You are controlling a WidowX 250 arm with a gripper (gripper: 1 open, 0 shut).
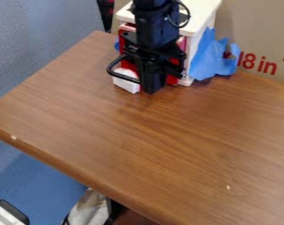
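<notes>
My black gripper [152,77] points down at the back of the wooden table [132,149], directly in front of a white box [193,16] with red parts [127,33]. A white piece [125,84] shows low at its left side, and blue tape or cloth [212,57] sits at the right of the box. The gripper's body hides its fingertips and much of the red part, so I cannot tell how the fingers stand or whether anything is between them.
A cardboard box [261,26] with red "18 in" print stands behind at the right. The near and middle tabletop is clear. The table's left edge drops toward a blue floor area [26,202].
</notes>
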